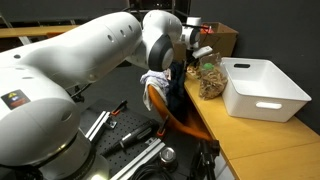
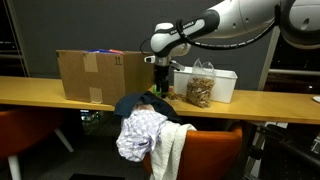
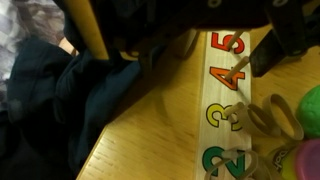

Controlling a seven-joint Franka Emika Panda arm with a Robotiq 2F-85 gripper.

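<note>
A pale number board [image 3: 222,110] lies on the wooden table in the wrist view, with a red 5, orange 4, yellow 3 and teal 2 showing. Short wooden pegs stand out of it, and tan rings [image 3: 283,118] sit around or beside the pegs near its lower half. Over the board's upper end hangs my gripper, its dark fingers apart and nothing seen between them. From the side, the gripper [image 2: 160,78] is low over the table, just right of the cardboard box [image 2: 103,77].
A green object [image 3: 310,112] and a pink-and-yellow tub lie right of the board. A clear container of brown pieces [image 1: 212,77] and a white bin [image 1: 262,91] stand nearby. Dark cloth [image 3: 45,100] drapes over an orange chair [image 2: 208,152] at the table's edge.
</note>
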